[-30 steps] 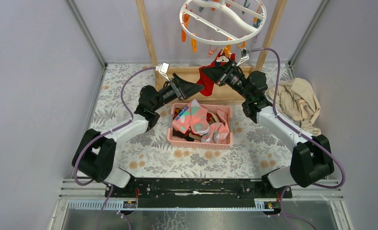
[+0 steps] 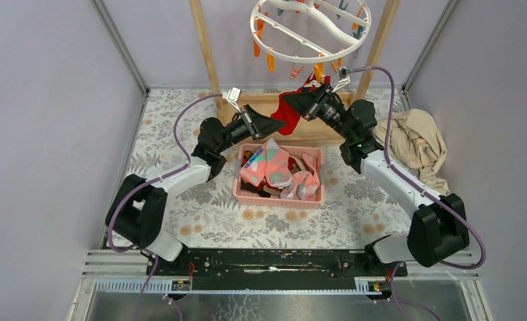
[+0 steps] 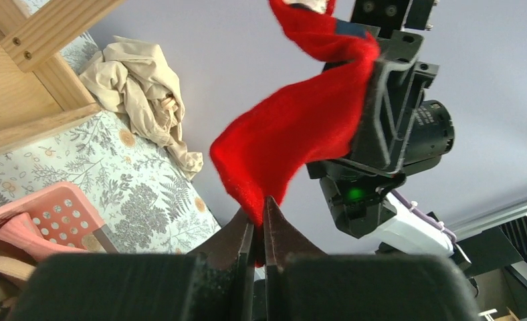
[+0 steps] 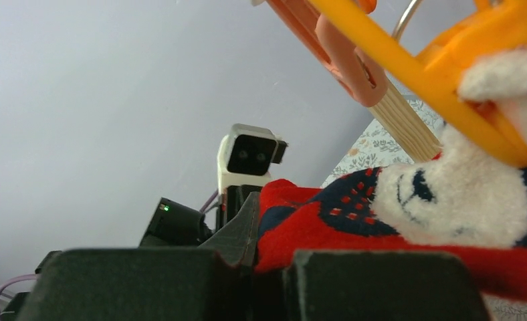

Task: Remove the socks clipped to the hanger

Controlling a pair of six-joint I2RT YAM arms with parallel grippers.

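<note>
A red sock with a white furry patch and navy dotted area point(image 4: 451, 204) hangs beneath an orange clip point(image 4: 408, 60) of the white round hanger point(image 2: 269, 50). My left gripper is shut on the sock's lower end, seen as red cloth point(image 3: 294, 134) in the left wrist view. My right gripper is shut on the sock just below the clip. In the right wrist view white fluff sits within the orange clip; whether the clip still pinches it I cannot tell for sure.
A pink basket point(image 2: 279, 204) of socks stands below on the floral surface point(image 2: 281, 231). A wooden frame point(image 2: 204, 40) stands behind. A beige cloth heap point(image 2: 414, 144) lies at the right. Other coloured clips ring the hanger.
Both arms have shifted very slightly right, the left one a little more, with the red sock between them.
</note>
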